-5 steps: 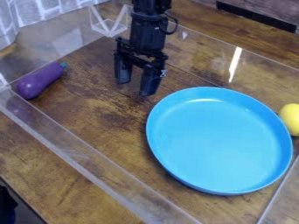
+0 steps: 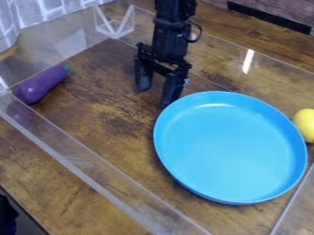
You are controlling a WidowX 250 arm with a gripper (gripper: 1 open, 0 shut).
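Note:
The black robot gripper (image 2: 157,83) reaches down from the top centre, open, its two dark fingers low over the wooden surface just behind the blue plate (image 2: 229,151). Nothing shows between the fingers, though they are dark and partly hard to make out.
A purple eggplant (image 2: 40,85) lies at the left near a clear wall. A yellow object (image 2: 303,125), partly out of frame, sits at the right edge beside the plate. The wooden surface left of the plate and at the back right is clear.
The gripper has shifted slightly right and down toward the rim of the plate, its fingers turning a little. The plate, eggplant and yellow object look unchanged.

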